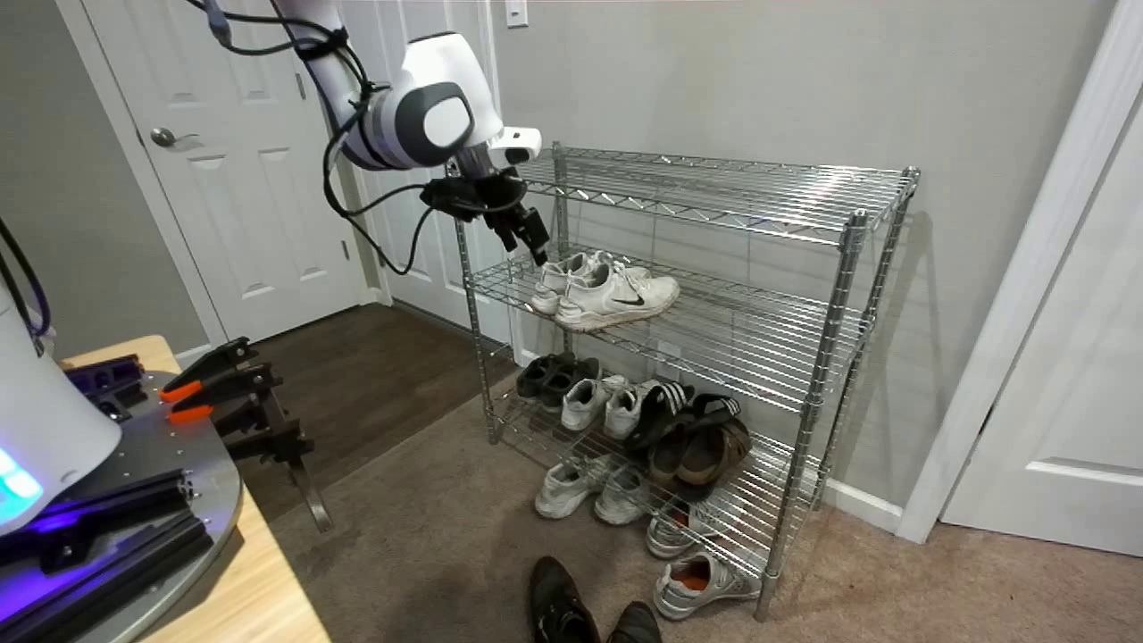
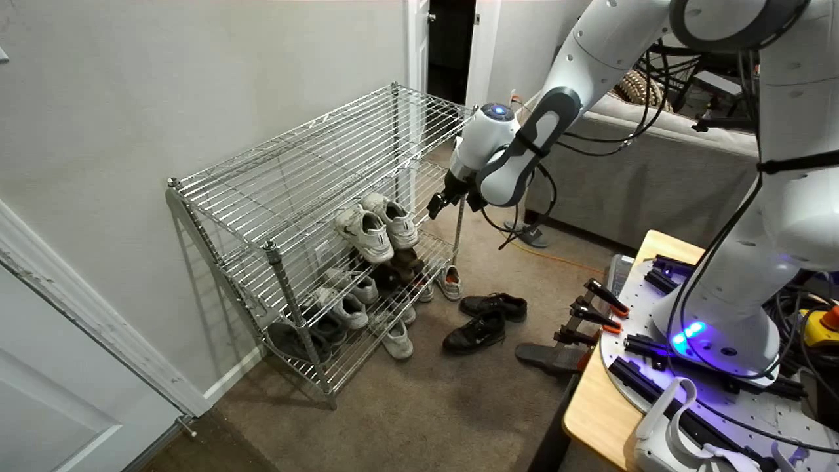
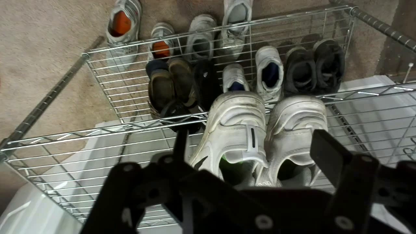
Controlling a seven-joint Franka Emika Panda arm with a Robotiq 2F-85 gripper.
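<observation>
A pair of white sneakers with a dark swoosh stands side by side on the middle shelf of the wire rack [image 1: 750, 311]. The nearer sneaker [image 1: 618, 300] hides part of the other one [image 1: 554, 277] in exterior view 1. My gripper [image 1: 532, 253] is open, close to the heel side of the pair and a little above the shelf. In the wrist view the left finger [image 3: 180, 146] and the right finger [image 3: 327, 150] are spread wide, with both white shoes [image 3: 238, 132] appearing between them. Nothing is held.
Sandals [image 1: 696, 445] and several shoes fill the lower shelf. More sneakers [image 1: 571, 488] and black shoes [image 2: 476, 332] are on the carpet. Overhead, the bare top shelf [image 1: 739, 193] limits height. To the right of the white pair the middle shelf is empty.
</observation>
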